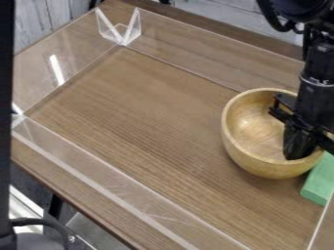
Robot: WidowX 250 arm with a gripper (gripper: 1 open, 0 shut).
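Observation:
A wooden bowl (248, 137) sits at the right side of the wooden tray. My black gripper (298, 142) reaches down from the upper right into the bowl's right part, its tips low inside or at the rim. Whether anything is between its fingers is hidden; it looks shut.
A green block (315, 187) lies right of the bowl, partly under it or beside it. Clear plastic walls (120, 27) stand at the back left. The middle and left of the wooden floor (131, 117) are clear.

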